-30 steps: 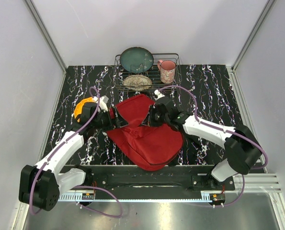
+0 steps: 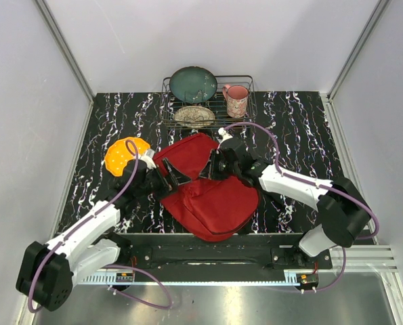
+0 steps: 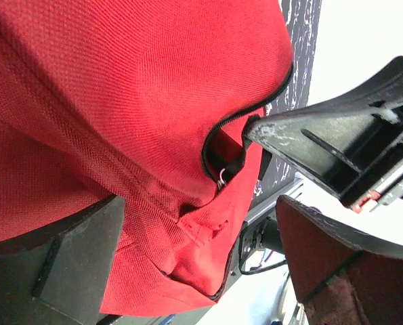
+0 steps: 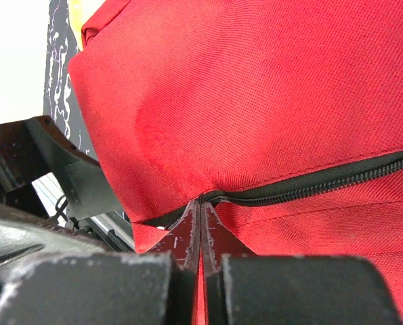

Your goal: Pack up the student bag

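The red bag (image 2: 225, 203) lies flat in the middle of the counter. Along one edge of it runs a black zipper (image 4: 309, 193). My right gripper is shut at that edge, and the left wrist view shows the black zipper border drawn up to its fingertips (image 3: 262, 128). Beneath the raised border, a small metal zipper pull (image 3: 221, 179) shows in a gap. Over the bag, my left gripper stands open. Its two fingers are wide apart, with the red cloth and the pull in view between and beyond them, nothing gripped.
A dish rack (image 2: 245, 81) at the back holds a green plate (image 2: 193, 84), a patterned plate (image 2: 194, 116) and a pink mug (image 2: 236, 101). An orange dotted item (image 2: 123, 154) lies left of the bag. The counter at right is clear.
Over the last second my left gripper has shifted right and slightly toward the front over the bag, with a slight turn since. The right arm and the bag look the same.
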